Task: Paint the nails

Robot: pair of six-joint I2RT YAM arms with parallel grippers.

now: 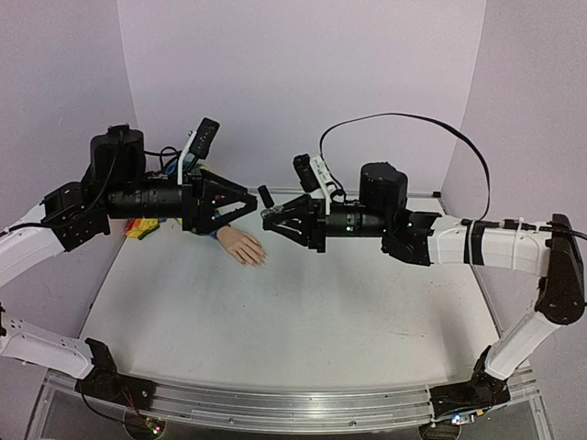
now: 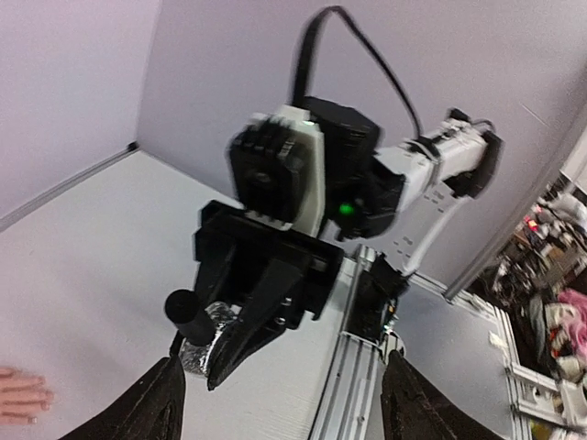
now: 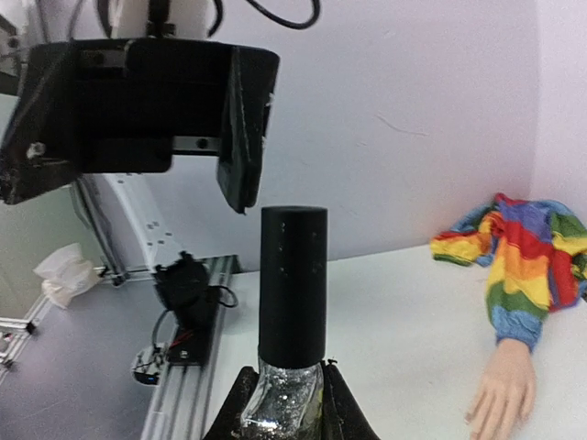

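A nail polish bottle with a long black cap (image 3: 293,286) and a clear glass body (image 3: 282,401) is held upright in the right wrist view. My right gripper (image 1: 266,220) is shut on its glass body; the cap sticks up out of the fingers. To the left of the bottle, my left gripper (image 1: 246,203) stands open, with nothing between its fingers and a gap to the cap. A mannequin hand (image 1: 241,246) lies palm down on the table behind both grippers; its nails are too small to make out.
The hand's rainbow-striped sleeve (image 3: 523,252) lies at the back left of the white table (image 1: 303,321). The table's middle and front are clear. A metal rail (image 1: 293,403) runs along the front edge.
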